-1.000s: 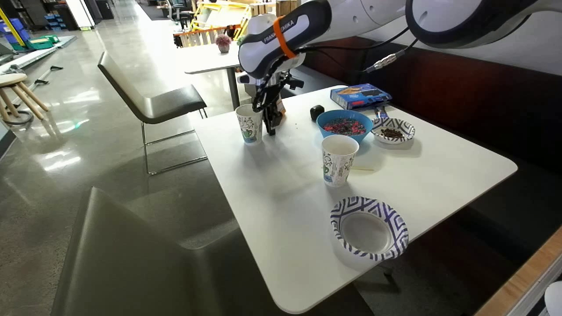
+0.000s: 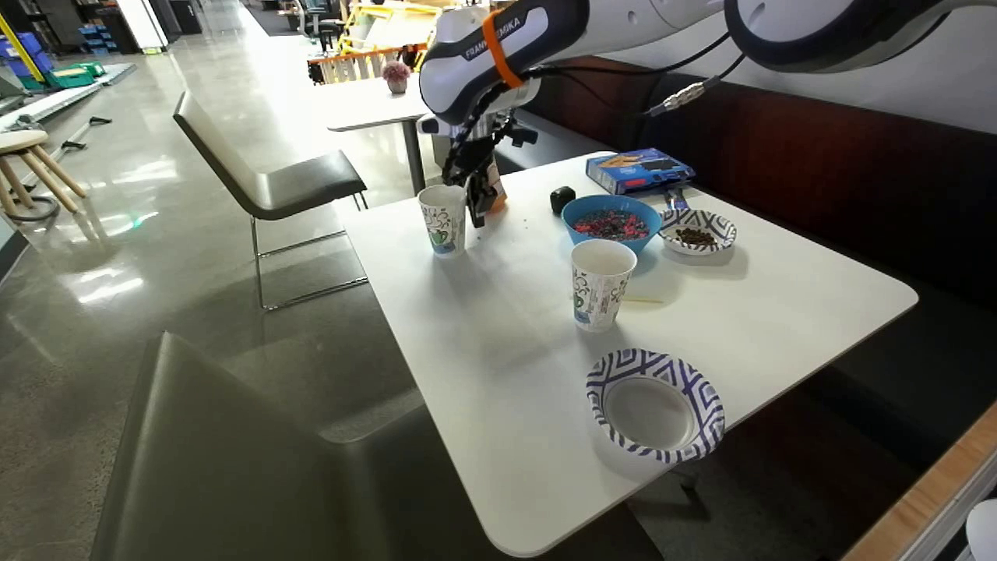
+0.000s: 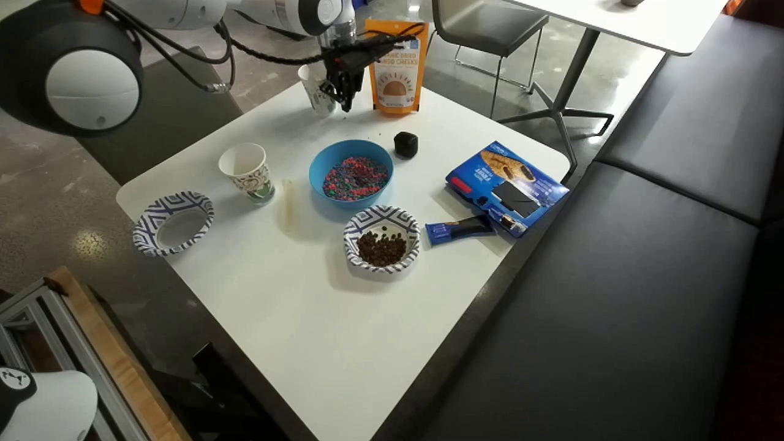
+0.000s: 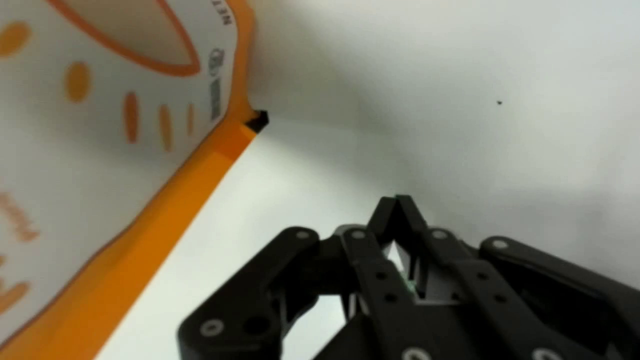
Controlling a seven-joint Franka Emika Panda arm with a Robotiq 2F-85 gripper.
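Observation:
My gripper [image 2: 479, 223] is low over the far end of the white table, between a patterned paper cup [image 2: 443, 224] and an upright orange-and-white pouch [image 3: 397, 70]. In the wrist view the black fingertips of the gripper meet. A faint green trace shows at their tips, too small to identify. White and green show through the gap behind the tips. The pouch [image 4: 150, 198] fills the left of that view, apart from the fingers. Small dark specks lie on the tabletop nearby.
A second cup [image 2: 600, 291], an empty patterned bowl [image 2: 702, 411], a blue bowl [image 3: 320, 170] of coloured bits, a bowl [image 3: 413, 250] of brown pieces, a black lump [image 3: 405, 144], a blue box [image 3: 507, 184] and a blue wrapped bar [image 3: 461, 229] stand around. The table's near-left part [image 2: 486, 374] is clear.
My gripper has risen slightly, its tips now a little higher above the table. The cups, bowls and box stay where they were.

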